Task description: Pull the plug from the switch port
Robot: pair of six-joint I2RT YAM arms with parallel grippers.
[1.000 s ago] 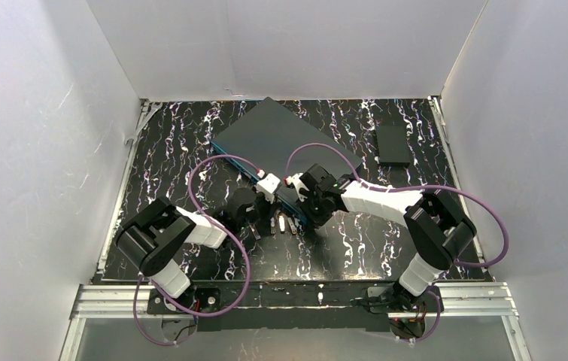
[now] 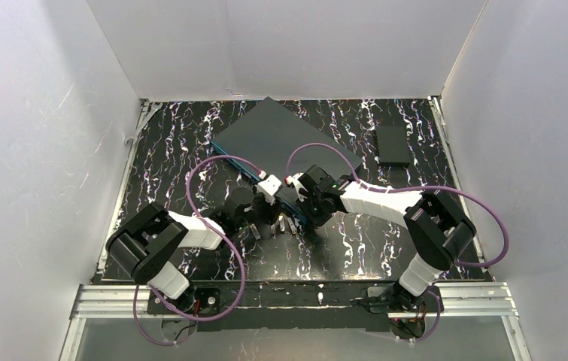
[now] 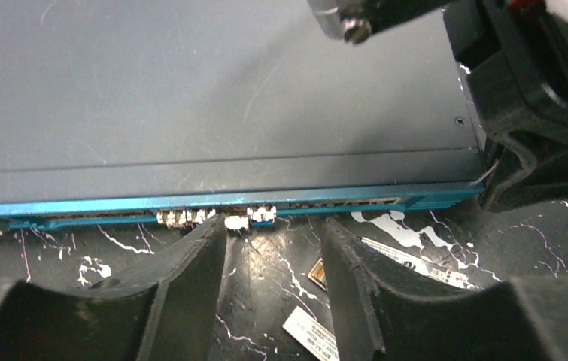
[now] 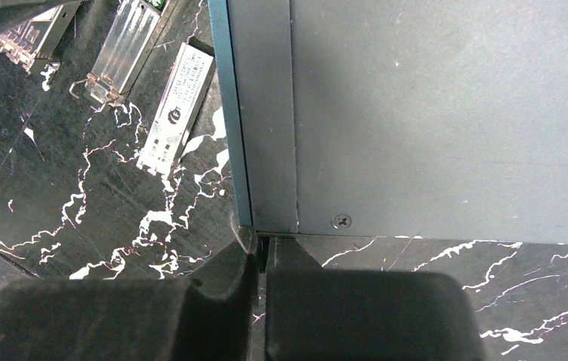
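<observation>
The switch (image 2: pixel 280 128), a flat dark box with a blue front edge, lies turned at an angle on the table. Along that front edge, small metal-latched plugs (image 3: pixel 184 217) poke out from the ports, one (image 3: pixel 261 214) with a blue part beside a pale one (image 3: pixel 236 222). My left gripper stands part open in front of this pair, its fingers (image 3: pixel 201 259) apart and no plug visibly gripped. At the switch's front corner (image 4: pixel 247 226), my right gripper is shut on the corner's thin edge piece. The inside of the ports is hidden.
Loose silver modules (image 4: pixel 177 109) lie on the dark marbled table, close to the switch's front. A small black box (image 2: pixel 393 145) sits at the back right. The right arm (image 3: pixel 536 98) stands close beside the left gripper's view.
The right arm and the switch have stayed put.
</observation>
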